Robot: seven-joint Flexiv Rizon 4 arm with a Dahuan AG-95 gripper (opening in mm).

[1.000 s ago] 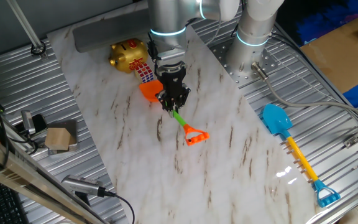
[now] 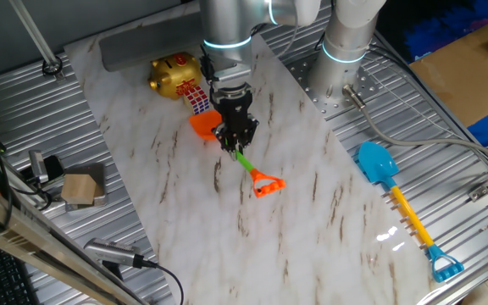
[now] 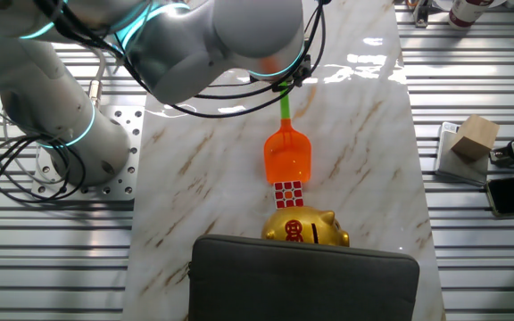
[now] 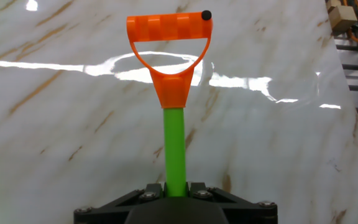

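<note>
An orange toy shovel [image 3: 287,153] with a green shaft points its blade at a red-and-white puzzle cube [image 3: 288,194]. In exterior view 1 the blade is partly behind my gripper [image 2: 236,146], while the orange grip end of the shovel [image 2: 268,185] sticks out on the near side. The wrist view has the green shaft of the shovel [image 4: 174,146] running down between my fingers, which close against it from both sides. Behind the cube stands a golden piggy bank [image 2: 176,75], close to it. The blade's edge lies very near the cube; whether they touch I cannot tell.
A dark grey case [image 3: 303,281] stands at the table's end beyond the piggy bank. Off the marble top lies a blue and yellow shovel [image 2: 407,208]. A wooden block [image 2: 79,189] sits on the opposite side. Most of the marble surface [image 2: 295,246] is bare.
</note>
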